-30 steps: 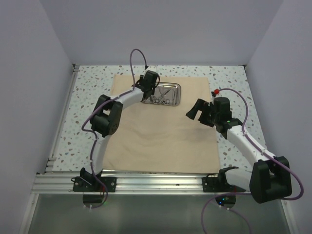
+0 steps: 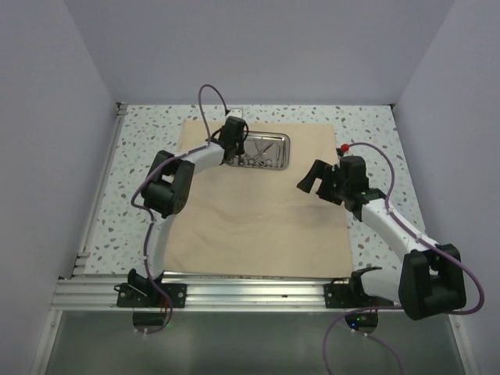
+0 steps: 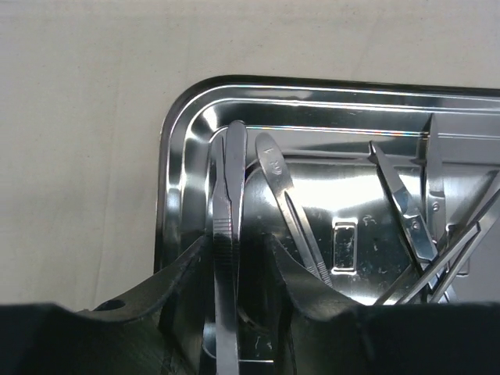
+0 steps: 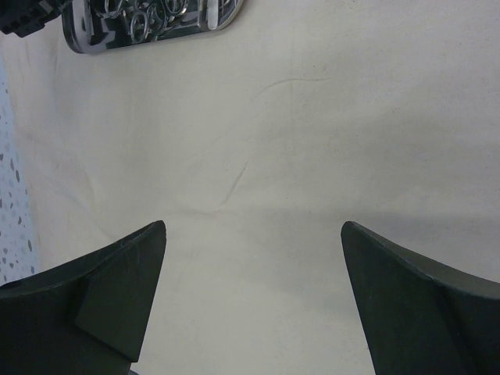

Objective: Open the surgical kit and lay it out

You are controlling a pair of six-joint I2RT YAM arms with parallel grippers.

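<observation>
The metal tray (image 2: 286,148) lies uncovered at the back of the beige cloth, several instruments inside it. Over its left end hovers my left gripper, part open. Two slim scalpel handles (image 3: 226,234) lie side by side between its fingers in the left wrist view, along the tray's left wall; no grip on them shows. Just right of them rests a pair of tweezers (image 3: 295,207). Scissor-like instruments (image 3: 414,226) lie crossed farther right. My right gripper is wide open above the bare cloth, nothing between its fingers.
Beige cloth (image 2: 258,226) covers the middle of the speckled table (image 2: 125,226), free in front of the tray. The ring handles (image 4: 141,23) of instruments show at the tray's near side in the right wrist view.
My left gripper has shifted left and slightly lower in the top view, toward the tray's left end. The tray stays where it was, and the right arm has hardly moved.
</observation>
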